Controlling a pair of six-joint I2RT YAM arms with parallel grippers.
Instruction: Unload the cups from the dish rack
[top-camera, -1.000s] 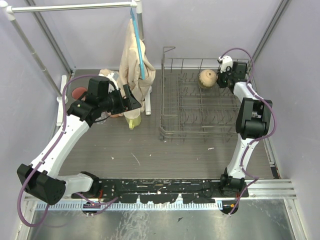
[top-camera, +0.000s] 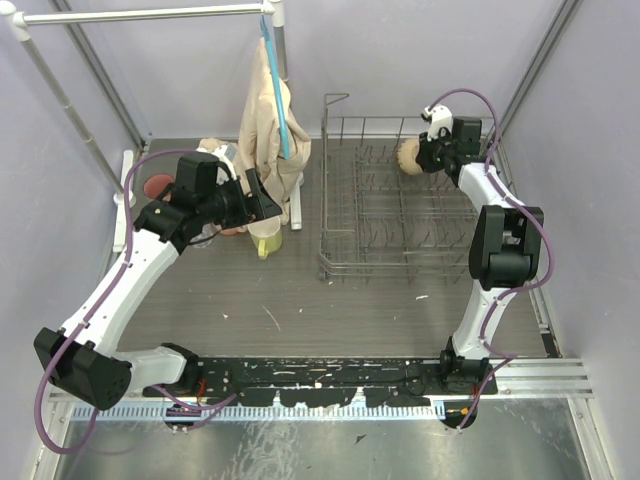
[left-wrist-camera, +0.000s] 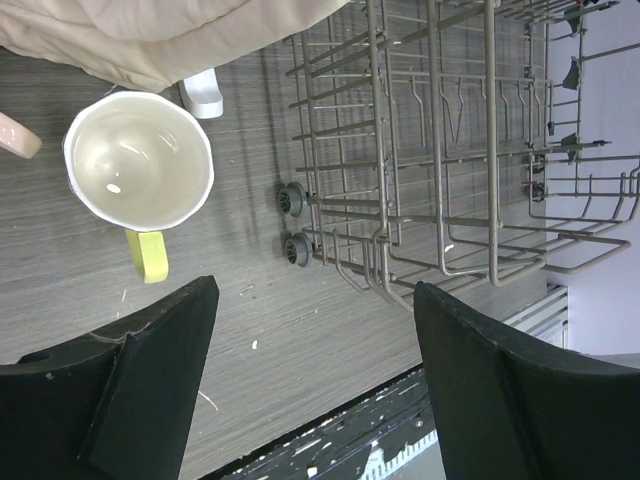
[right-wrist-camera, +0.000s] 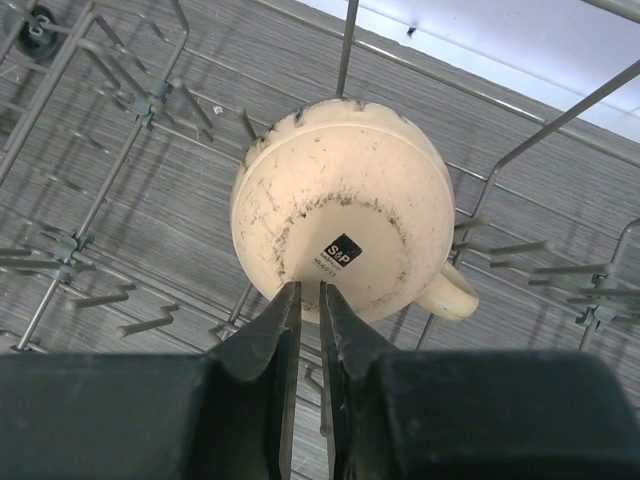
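Note:
A cream cup (right-wrist-camera: 340, 210) lies tipped in the dish rack (top-camera: 330, 200), its base facing up in the right wrist view, handle toward lower right. My right gripper is over it, fingertips close together at the cup's lower edge; whether they touch it I cannot tell. My left gripper is open with nothing between its fingers, above the counter left of the rack. Below it stands a white cup with yellow handle (left-wrist-camera: 138, 150), outside the rack.
A beige cloth (top-camera: 270, 130) hangs from a white frame at the back left, with other cups partly hidden beside it. The counter's front middle (top-camera: 250, 310) is clear apart from small scraps.
The left arm looks unchanged.

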